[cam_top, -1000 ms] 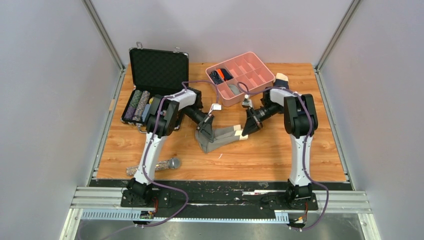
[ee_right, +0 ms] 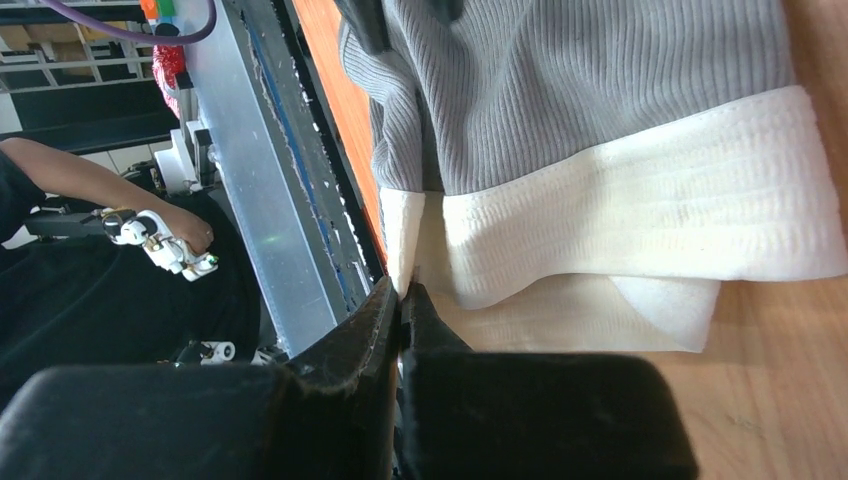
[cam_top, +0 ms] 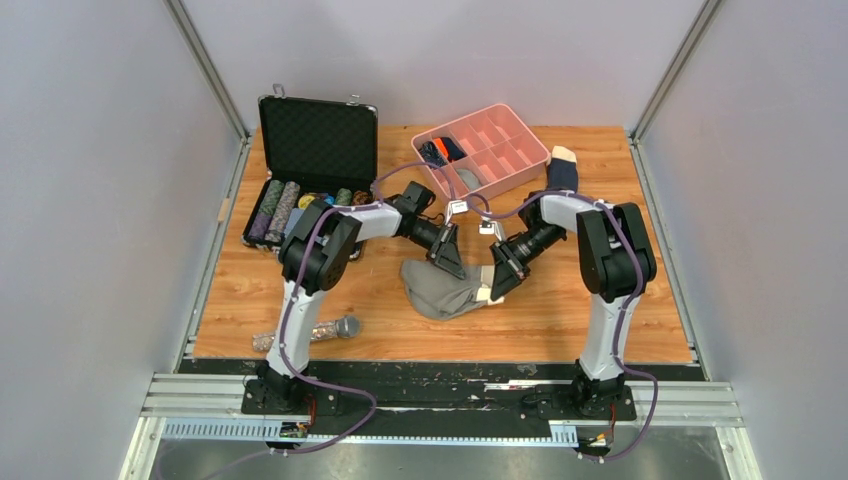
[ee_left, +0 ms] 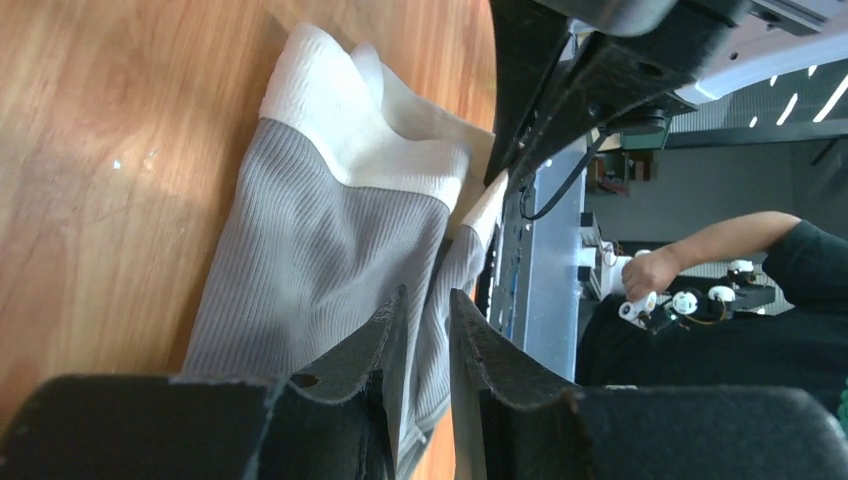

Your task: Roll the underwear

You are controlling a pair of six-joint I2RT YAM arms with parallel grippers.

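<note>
The grey underwear [cam_top: 432,290] with a white waistband lies folded on the table at front centre. In the right wrist view, my right gripper is shut on an edge of the white waistband [ee_right: 640,200]. My left gripper is over the grey fabric [ee_left: 310,250] close to the waistband, its fingertips a small gap apart. A fold of the cloth shows behind that gap; whether the fingers touch it I cannot tell. From above, the left gripper's tips reach the top edge of the underwear, left of the right gripper.
A pink divided box [cam_top: 520,165] with a few rolled items stands at the back. The open black case [cam_top: 318,150] is at back left, partly behind my left arm. A dark garment [cam_top: 562,172] lies at back right, and a microphone with a patterned handle [cam_top: 325,330] at front left.
My left gripper was over the underwear's left part, and is now further right near the waistband. The right gripper shifted slightly toward the front with the waistband edge, and the cloth now looks wider.
</note>
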